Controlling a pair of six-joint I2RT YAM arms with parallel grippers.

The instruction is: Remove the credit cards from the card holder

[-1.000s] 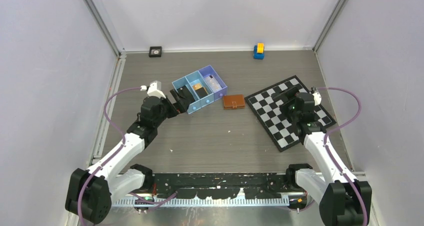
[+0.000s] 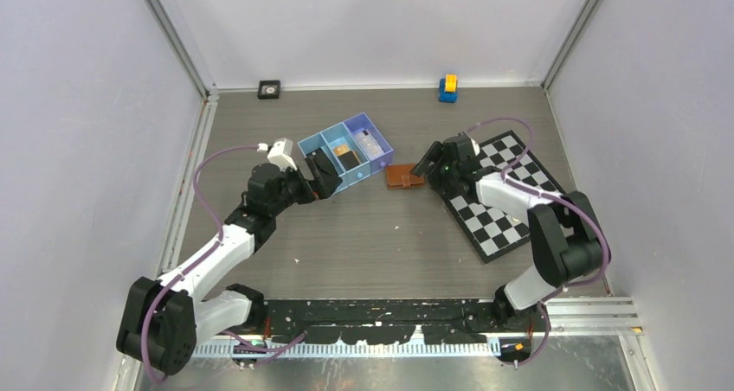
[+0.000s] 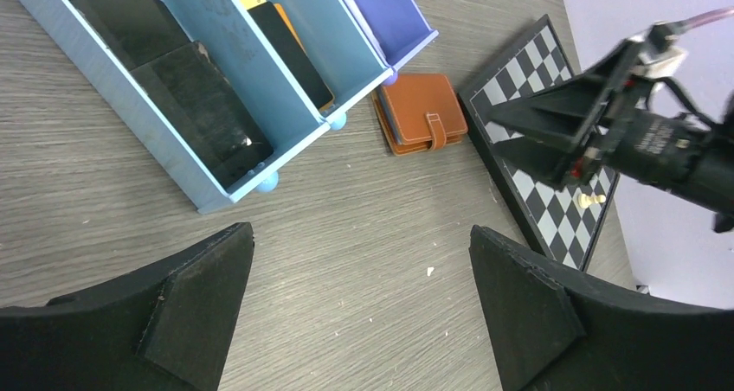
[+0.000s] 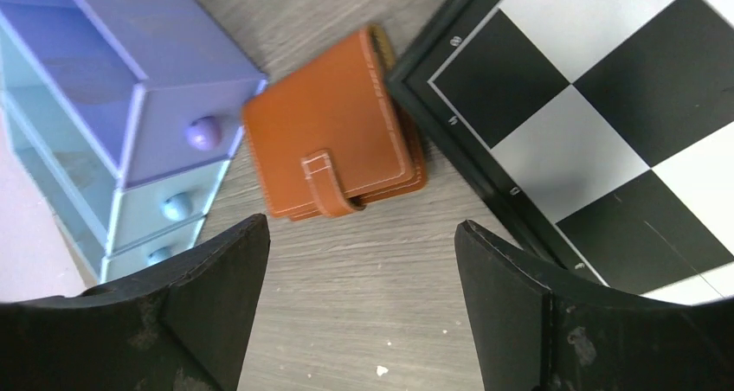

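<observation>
A brown leather card holder point(image 2: 402, 176) point(image 3: 415, 105) point(image 4: 320, 123) lies closed on the table between the blue organiser and the chessboard, its strap facing the near side. My right gripper point(image 2: 426, 164) is just to its right and above it, fingers apart with nothing between them. My left gripper point(image 2: 322, 176) hangs by the organiser's left end, open and empty. No credit cards can be made out in the holder.
The three-section blue organiser point(image 2: 342, 175) holds dark and light items. The chessboard point(image 2: 485, 227) fills the right side, with its frame close to the card holder. A blue-yellow toy point(image 2: 447, 88) and small black box point(image 2: 268, 89) stand at the back. The middle front is clear.
My right gripper has swung left from over the chessboard to beside the card holder. My left gripper has shifted slightly right.
</observation>
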